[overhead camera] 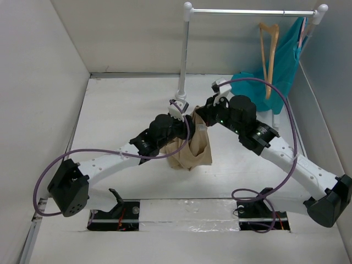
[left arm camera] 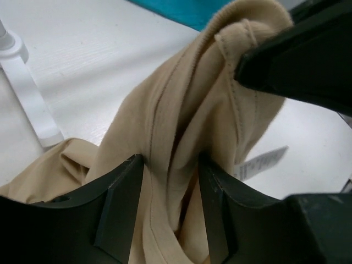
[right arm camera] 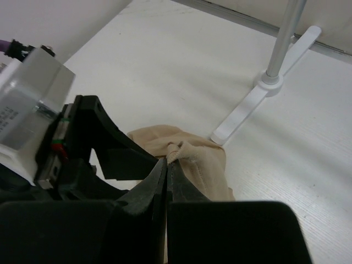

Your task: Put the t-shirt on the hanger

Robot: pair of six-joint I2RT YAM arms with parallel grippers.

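The tan t shirt [overhead camera: 192, 151] hangs and bunches near the middle of the work area, its upper end at my right gripper [overhead camera: 201, 113]. In the right wrist view my right gripper is shut on a fold of the cloth [right arm camera: 195, 165]. My left gripper stands open around a lower fold of the t shirt, its fingertips on either side of the fabric in the left wrist view. A wooden hanger [overhead camera: 274, 44] hangs on the rack's top bar at the back right.
The white rack [overhead camera: 253, 12] spans the back, with its left post and foot [right arm camera: 242, 113] close behind the t shirt. A teal garment [overhead camera: 286, 55] hangs at the right of the rack. The floor left of the arms is clear.
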